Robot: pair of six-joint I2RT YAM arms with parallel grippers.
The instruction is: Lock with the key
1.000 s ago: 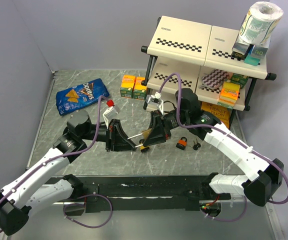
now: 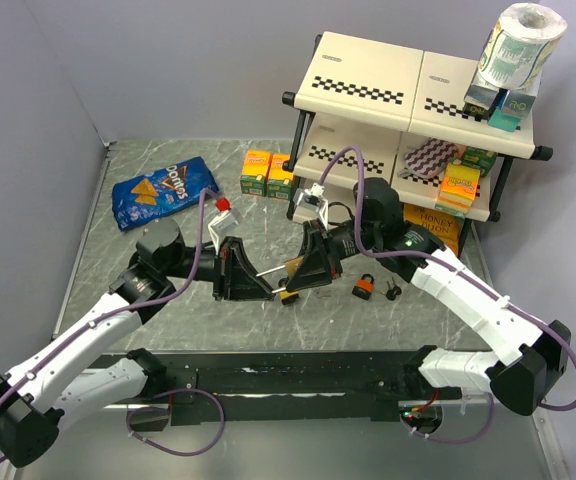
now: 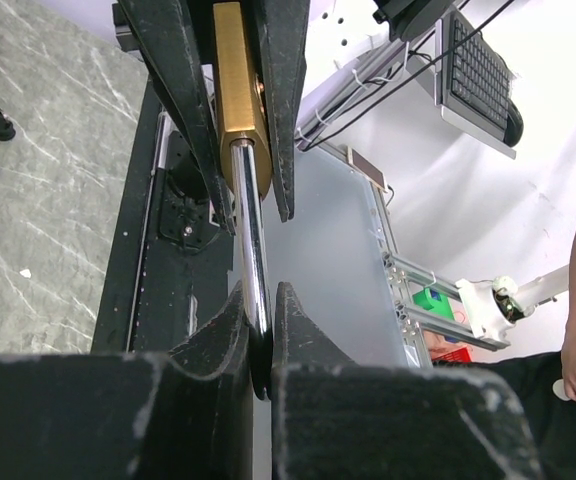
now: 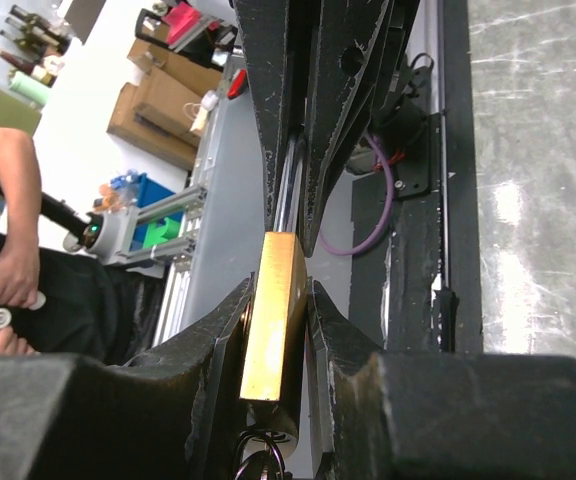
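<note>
Held up between the two arms is a brass padlock (image 2: 294,266) with a long silver shackle (image 3: 251,240). My left gripper is shut on the shackle, whose lower stretch disappears between its fingers. My right gripper is shut on the brass body (image 4: 273,320), from the opposite side. In the right wrist view, a thin dark wire ring (image 4: 258,447) shows below the body; whether a key sits in the lock there cannot be told. From above, both grippers almost meet tip to tip over the table.
On the grey table (image 2: 208,325) lie an orange and black padlock (image 2: 364,287), a small bunch of keys (image 2: 393,289) and another padlock (image 2: 288,293) under the grippers. A Doritos bag (image 2: 163,192) and boxes (image 2: 256,172) lie further back. A rack (image 2: 363,75) stands at the back right.
The left arm has shifted very slightly; otherwise the arms and the padlock between them look the same as before.
</note>
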